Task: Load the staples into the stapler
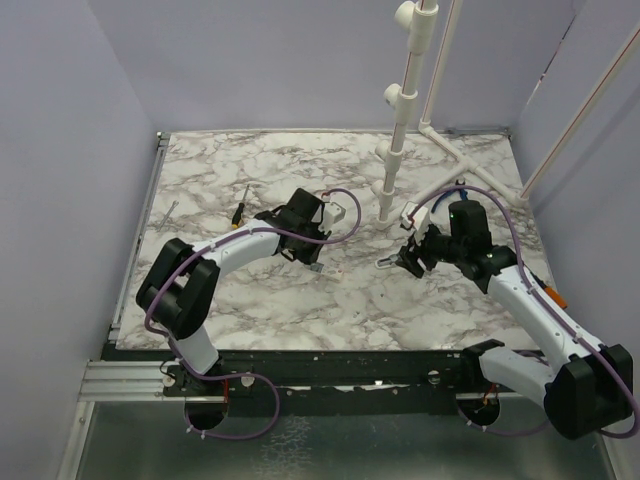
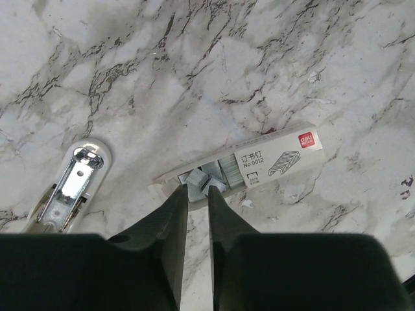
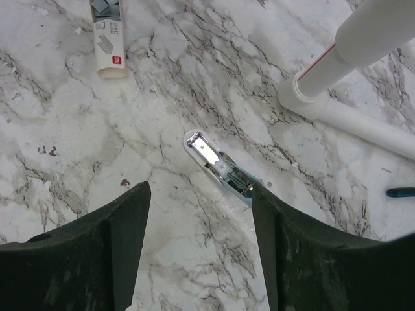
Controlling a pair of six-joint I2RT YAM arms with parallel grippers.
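Note:
An open box of staples (image 2: pixel 279 155) lies on the marble table, loose staple strips in its open half. My left gripper hangs over that end, its fingertips close together with a narrow gap; whether they touch a strip I cannot tell. The silver stapler lies opened between the two arms, its metal channel showing; part of a second stapler appears at the left of the left wrist view (image 2: pixel 68 188). My right gripper is open above the stapler, nothing between its fingers.
White pipe uprights (image 1: pixel 395 150) and a branching base stand at the back right. A black-and-yellow-handled screwdriver (image 1: pixel 239 214) and a thin wrench (image 1: pixel 165 216) lie on the left. The front middle of the table (image 1: pixel 320 320) is clear.

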